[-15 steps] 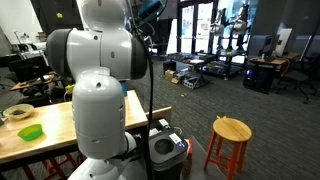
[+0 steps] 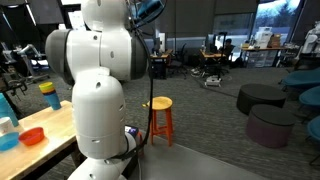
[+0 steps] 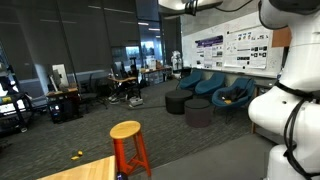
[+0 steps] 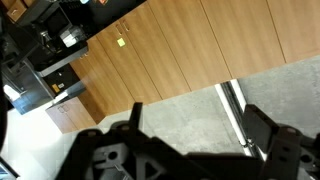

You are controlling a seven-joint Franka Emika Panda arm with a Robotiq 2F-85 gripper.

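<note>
My gripper appears along the lower middle of the wrist view. Its two dark fingers stand wide apart, with nothing between them but grey floor and a pale metal strip [image 4: 236, 118]. In the first exterior view, the white arm [image 2: 100, 105] rises out of the top of the picture, hiding its gripper. Only the arm's white part [image 3: 285, 120] shows at the right of the second exterior view. On the wooden table [image 2: 62, 122] are a red bowl [image 2: 32, 136], a blue bowl [image 2: 8, 142] and a blue-and-yellow item [image 2: 48, 89].
An orange stool [image 3: 126, 131] stands on the floor by the table corner [image 3: 90, 170]. Dark round seats [image 2: 270, 125] and blue chairs [image 3: 238, 90] are farther back. Wooden cabinets [image 4: 150, 50] fill much of the wrist view. Open carpet lies between.
In the first exterior view, the room has shifted left around the arm, which keeps its place in the picture. Stool and table moved left; dark round seats came into view at right.
</note>
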